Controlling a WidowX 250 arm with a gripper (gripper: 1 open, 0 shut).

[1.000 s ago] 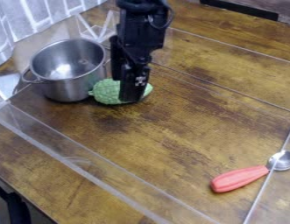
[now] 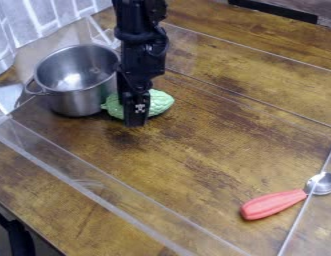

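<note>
My black gripper [image 2: 136,108] points down just right of a steel pot [image 2: 72,82], its fingertips over a pale green, leaf-like object [image 2: 158,102] lying on the wooden table [image 2: 181,180]. The fingers hide part of the green object. Whether they are gripping it I cannot tell.
A spoon or scoop with a red handle [image 2: 272,204] lies at the front right. Clear plastic edges run along the left and front right. A white item sits at the far left beside the pot. The middle and back right of the table are clear.
My gripper has moved slightly left and now looks narrower, down over the green object. The pot and the red-handled tool have stayed put.
</note>
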